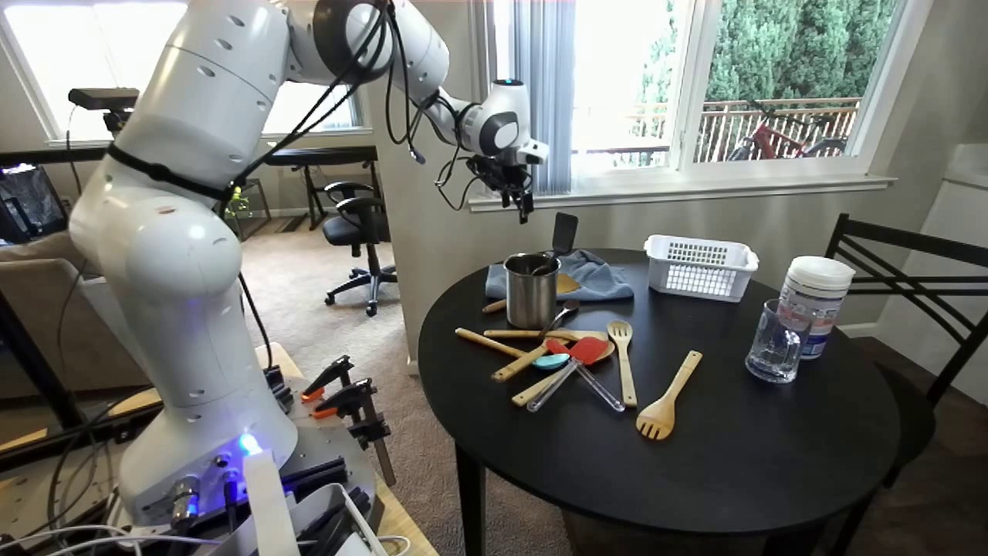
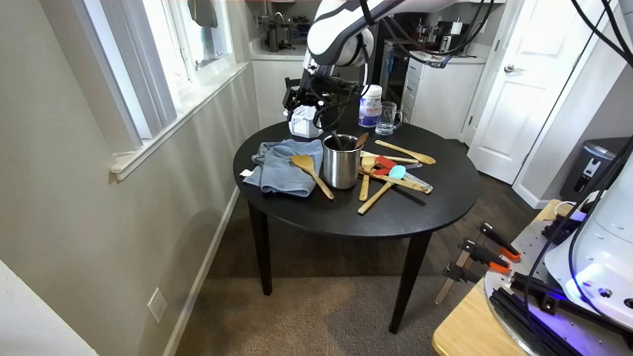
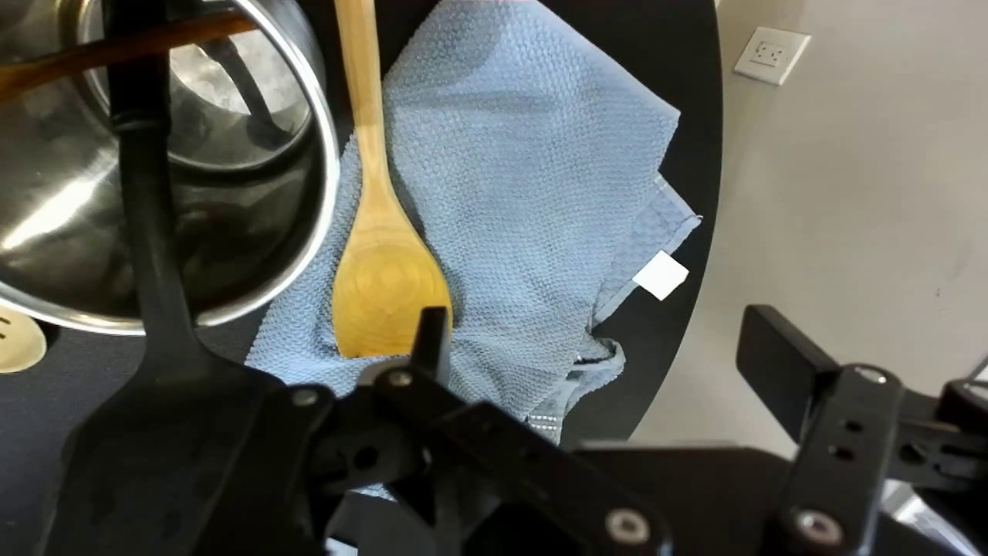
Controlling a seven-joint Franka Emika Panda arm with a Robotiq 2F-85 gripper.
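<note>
My gripper hangs in the air above and behind the steel pot. In the wrist view the gripper is open wide, with no object held between its fingers. The pot holds a black spatula and a brown wooden utensil; the spatula's blade passes close by the left finger. Below the gripper, a wooden spatula lies across a crumpled blue-grey cloth beside the pot. In exterior view 2 the arm's cables partly cover the gripper.
Several wooden and silicone utensils, among them a red spatula and a slotted wooden one, lie in front of the pot. A white basket, a glass mug and a white tub stand farther right. The front of the black table is bare.
</note>
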